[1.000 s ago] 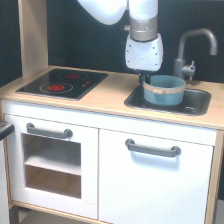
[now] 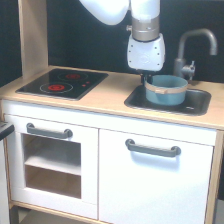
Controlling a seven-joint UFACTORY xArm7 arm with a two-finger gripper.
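Observation:
A blue-grey pot (image 2: 167, 97) with a lighter brownish band near its rim is in the dark sink (image 2: 195, 106) at the right of the counter. My gripper (image 2: 147, 78) points down from the white arm, right at the pot's left rim. Its dark fingertips are small and partly merge with the dark background. Whether they are closed on the rim, or merely touch it, is too small to make out.
Behind the pot stands a grey faucet (image 2: 183, 62), its spout arching to the right. A black stovetop (image 2: 62, 84) with red rings lies empty at the left. Bare wooden counter (image 2: 112, 93) separates stove and sink. White cabinet doors (image 2: 155, 180) with dark handles are below.
The arm and gripper have shifted slightly to the right. The pot appears to have moved a tiny bit right too, remaining in the sink.

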